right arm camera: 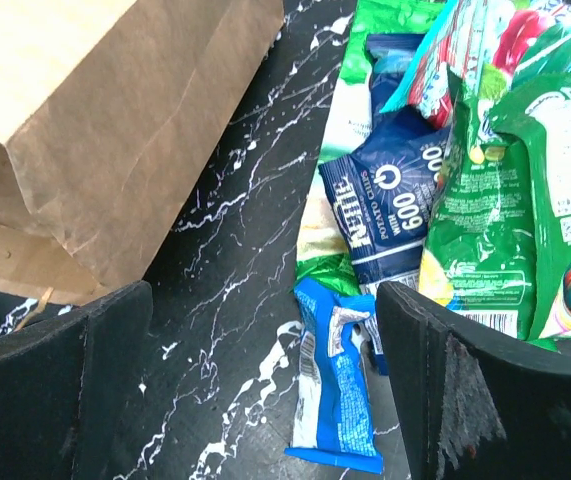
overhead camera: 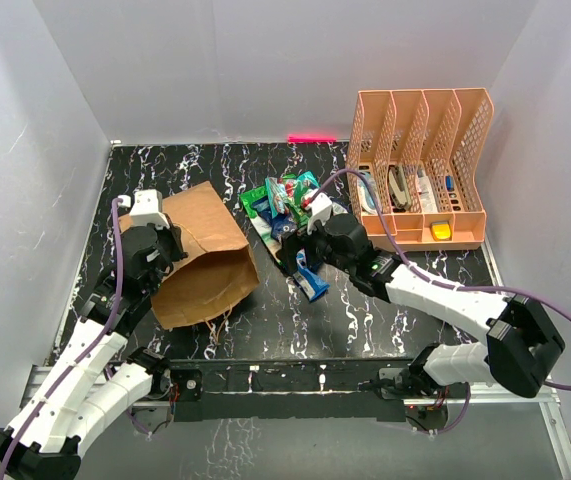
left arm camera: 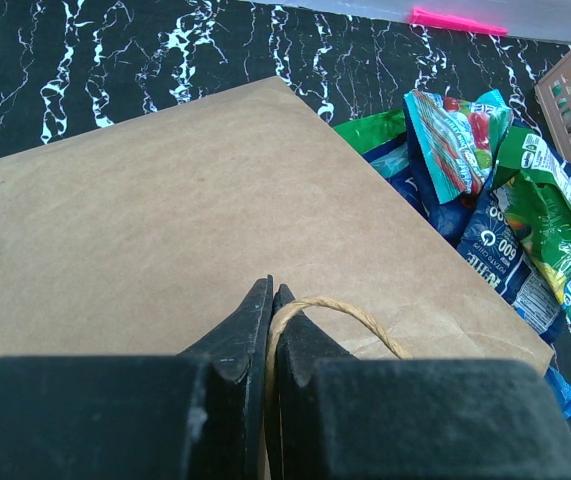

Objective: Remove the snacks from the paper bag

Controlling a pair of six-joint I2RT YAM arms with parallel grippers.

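Observation:
The brown paper bag [overhead camera: 205, 230] lies open toward the front on the left of the table, its twine handle [left arm camera: 355, 315] held between the fingers of my left gripper, which is shut above the bag. Snack packets are piled beside the bag: a green bag [right arm camera: 475, 230], a navy packet [right arm camera: 385, 200], a teal-red packet [left arm camera: 455, 140], and a blue bar [right arm camera: 330, 400] at the near end of the pile. My right gripper is open low over that near end, nothing between its fingers.
A peach organizer [overhead camera: 420, 170] with tools stands at the back right. A pink bar [left arm camera: 455, 21] lies along the back wall. The front of the dark marbled table [overhead camera: 305, 330] is mostly clear.

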